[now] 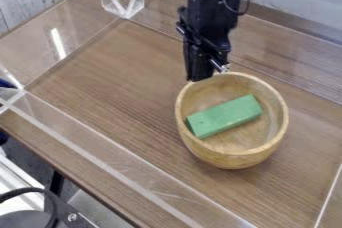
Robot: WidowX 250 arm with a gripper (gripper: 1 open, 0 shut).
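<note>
A round wooden bowl (247,148) stands right of the table's middle, holding a green rectangular block (223,116) that lies at a slant. My black gripper (197,72) is just above and behind the bowl's back-left rim. It looks shut, and I see nothing held in it, though its fingertips are small and dark in this view.
A clear bent plastic piece (120,0) sits at the back left. The wooden table (100,102) is bare left of the bowl. A pale wall runs along the back right, and dark equipment shows at the lower left.
</note>
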